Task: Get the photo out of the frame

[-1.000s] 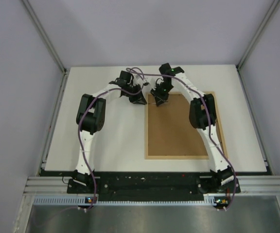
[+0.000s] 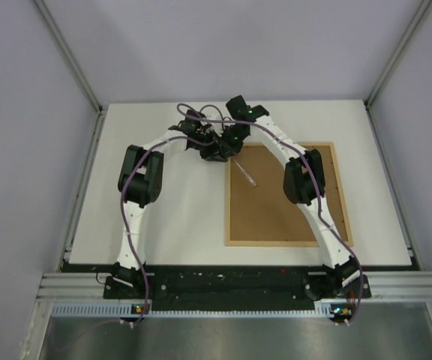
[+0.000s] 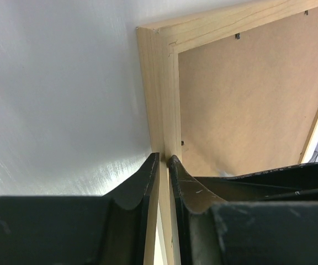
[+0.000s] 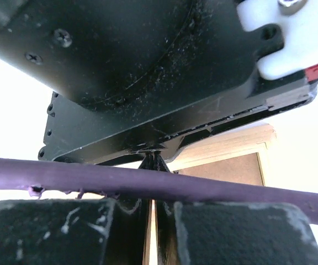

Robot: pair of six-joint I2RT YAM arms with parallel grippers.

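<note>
The wooden frame [image 2: 283,243] lies back side up on the table, its brown backing board [image 2: 291,217] facing me. Small dark tabs [image 3: 237,36] stick out along its inner edge. In the left wrist view, my left gripper is shut on the frame's left strip, with wood showing between the fingers. My right gripper is shut with nothing visible between its fingertips. It is close against the left gripper near the frame's upper left corner, so where its tips meet the frame is hidden. Any photo under the board is out of sight.
A pale thin streak [image 2: 244,174] crosses the board; whether it is an object or a reflection I cannot tell. A purple cable [image 4: 148,179] runs across the right wrist view. White table [image 2: 186,217] is clear to the left of the frame.
My right gripper has moved left, up against the left one. The pale streak on the board appears longer and slanted. The frame's lower right corner has shifted slightly; the left arm is nearly still.
</note>
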